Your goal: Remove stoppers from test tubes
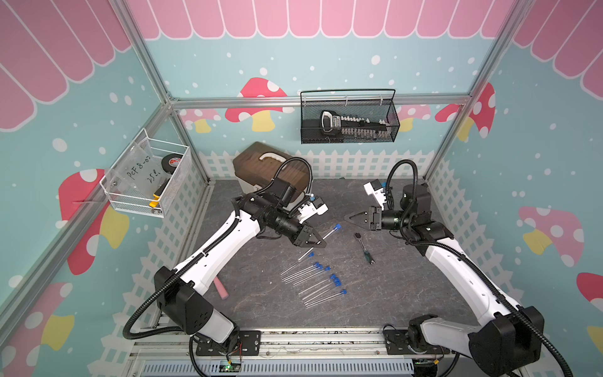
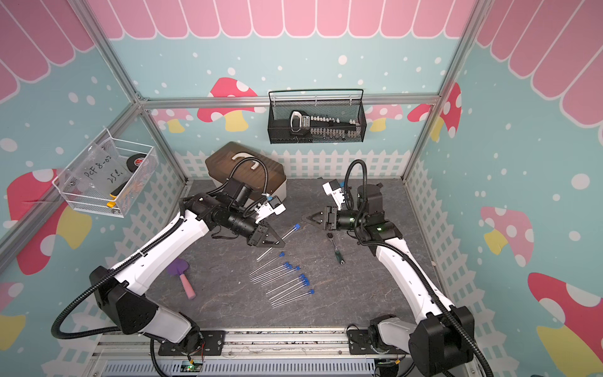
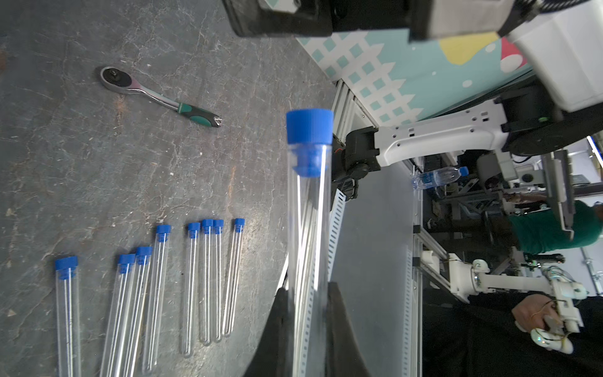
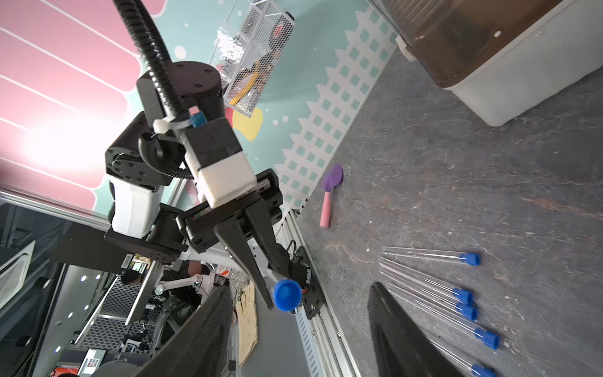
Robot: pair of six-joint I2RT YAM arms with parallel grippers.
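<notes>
Above the table, my left gripper is shut on a clear test tube [image 3: 307, 220], whose blue stopper [image 3: 309, 127] is seated in its mouth. The right wrist view shows that stopper [image 4: 287, 295] end-on, just past the left fingertips. My right gripper stands open, its fingers pointing toward the stopper; in the top left view a gap separates its tips [image 1: 349, 218] from the stopper [image 1: 338, 226]. Several more stoppered test tubes [image 3: 191, 282] lie side by side on the table below.
A ratchet wrench [image 1: 363, 248] lies right of the tubes. A toolbox with a brown lid [image 1: 260, 164] stands at the back left. A pink-handled purple spatula [image 2: 182, 276] rests at the left. The right part of the table is bare.
</notes>
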